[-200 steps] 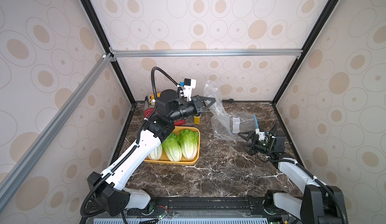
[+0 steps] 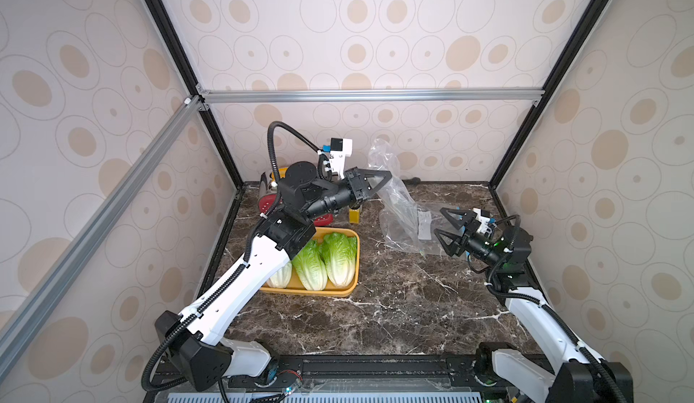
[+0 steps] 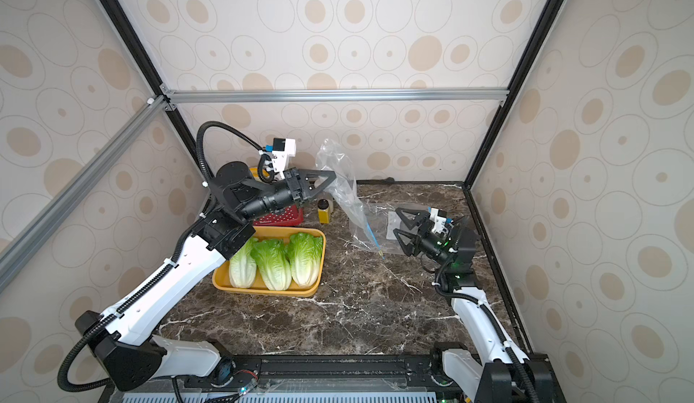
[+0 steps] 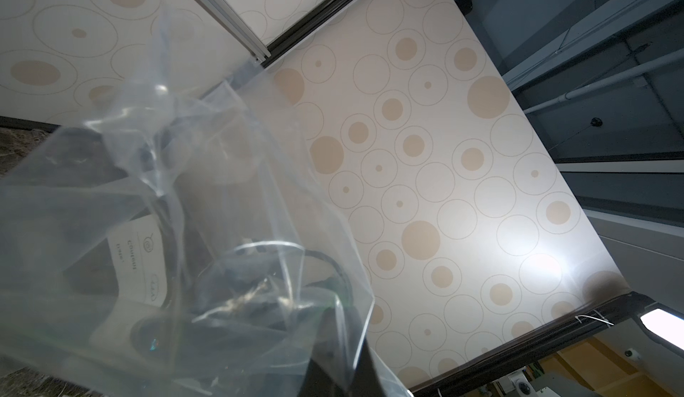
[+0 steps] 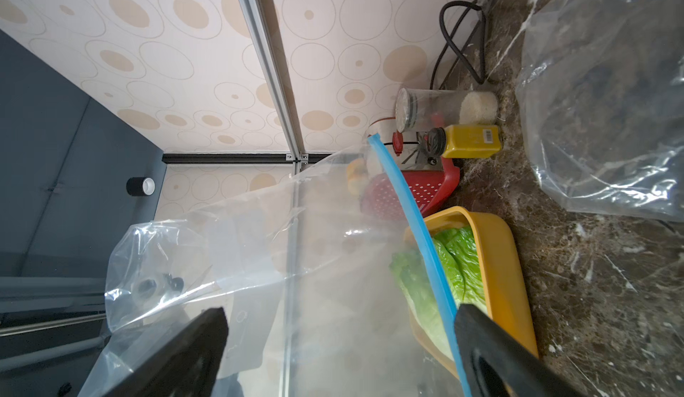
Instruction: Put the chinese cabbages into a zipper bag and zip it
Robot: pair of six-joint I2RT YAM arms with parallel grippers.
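My left gripper [image 2: 389, 176] is shut on the film of a clear zipper bag [image 2: 394, 193], which hangs down and to the right from its fingertips. In the right wrist view the bag's blue zip strip [image 5: 421, 244] runs down past the lower finger of my right gripper. That gripper stands open; whether the strip lies between its fingers I cannot tell. Several green and white chinese cabbages [image 3: 273, 264] lie side by side in a yellow tray [image 3: 309, 288], below and beside the left arm. Film fills the left and lower left of the left wrist view.
Another clear bag [image 5: 605, 112] lies flat on the marble table, with a white label [image 3: 394, 225] near the right gripper. Behind the tray are a red basket [image 3: 278, 218] and a yellow bottle [image 3: 324, 212]. The front middle of the table [image 2: 405, 316] is bare.
The right gripper has risen and moved away from the front edge, toward the hanging bag. The left gripper has shifted only slightly, swaying the bag.
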